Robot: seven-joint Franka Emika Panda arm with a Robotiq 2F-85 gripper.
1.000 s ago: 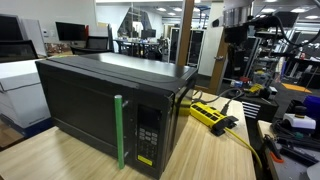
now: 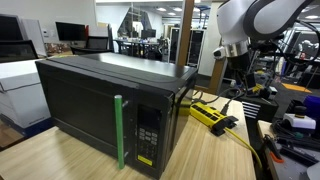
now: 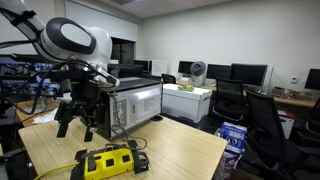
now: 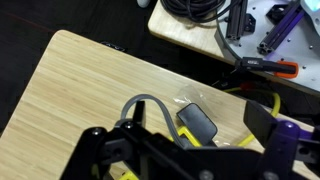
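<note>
My gripper stands open, with nothing held between its dark fingers. In the wrist view, a black plug (image 4: 198,121) appears in the gap between the fingers, lying below them. A yellow power strip (image 2: 212,117) rests on the wooden table beside the microwave; exterior view 2 shows the same power strip (image 3: 115,163) with black plugs on it. There, the gripper (image 3: 76,131) points down at the left of the strip, apparently above the table. A black microwave (image 2: 115,105) with a green handle (image 2: 119,132) is shut. The fingers cover part of the strip in the wrist view.
A grey cable (image 4: 163,112) curves beside the plug, and a yellow cord (image 2: 244,142) runs off the strip. Beyond the table edge, a cart (image 4: 270,45) carries tools and coiled black cable. Bare tabletop (image 3: 185,145) lies to the right in exterior view 2.
The arm has come down in exterior view 1, bringing the gripper lower behind the power strip. The microwave and the strip have not moved.
</note>
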